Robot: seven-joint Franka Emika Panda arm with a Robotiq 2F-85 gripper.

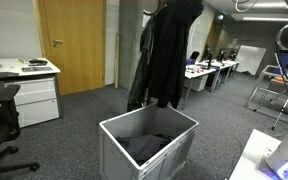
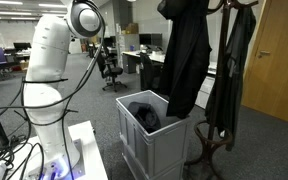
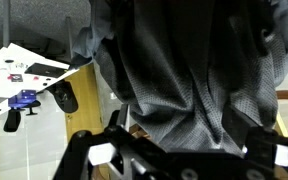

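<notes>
In the wrist view my gripper stands open, its two dark fingers apart at the lower part of the picture. Dark, knitted-looking cloth (image 3: 174, 85) fills the space beyond and between them; whether it touches either finger is hard to tell. A long black garment (image 2: 187, 65) hangs beside the coat rack, its lower end over the grey box (image 2: 156, 150). Another dark coat (image 2: 229, 85) hangs at the rack's other side. Crumpled dark cloth (image 1: 149, 146) lies inside the box. Neither exterior view shows the gripper.
The wooden coat rack (image 2: 207, 148) stands close by the box. My arm (image 2: 52, 75) rises from a white table (image 2: 88, 150) on the box's opposite side. A white desk (image 1: 32, 95) and an office chair (image 1: 0, 125) are further off, with carpet free between.
</notes>
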